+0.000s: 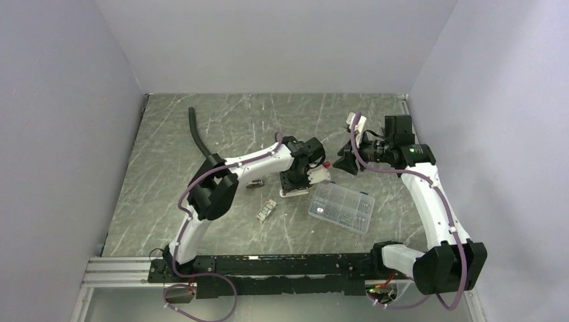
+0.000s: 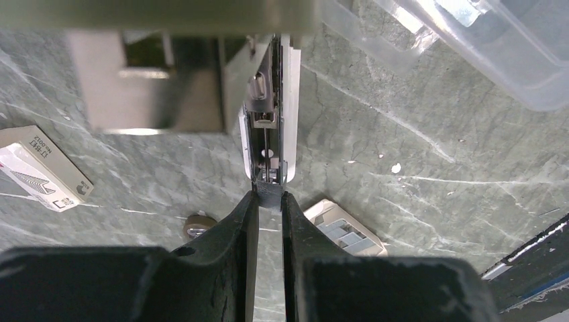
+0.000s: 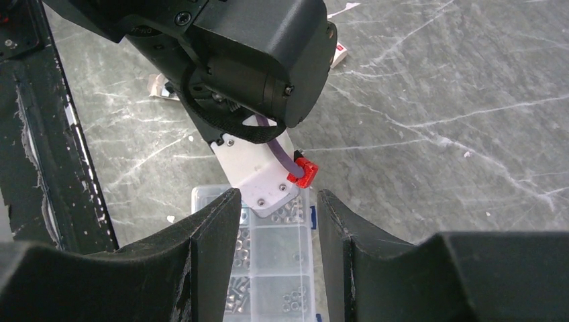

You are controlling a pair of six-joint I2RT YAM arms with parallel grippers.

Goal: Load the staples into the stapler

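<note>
In the left wrist view the stapler lies opened on the marble table, its metal channel exposed beside a white base. A short grey strip of staples is pinched between the fingertips of my left gripper, at the near end of that channel. Whether the strip touches the channel I cannot tell. From above, the left arm covers most of the stapler; only part of its white base shows. My right gripper stands open and empty, its fingers apart above the table, to the right of the left arm.
A clear compartment box with small metal parts sits right of the stapler. Left of it lie an open staple box and a second, brown stapler. Another staple box shows in the left wrist view. The table's back is mostly clear.
</note>
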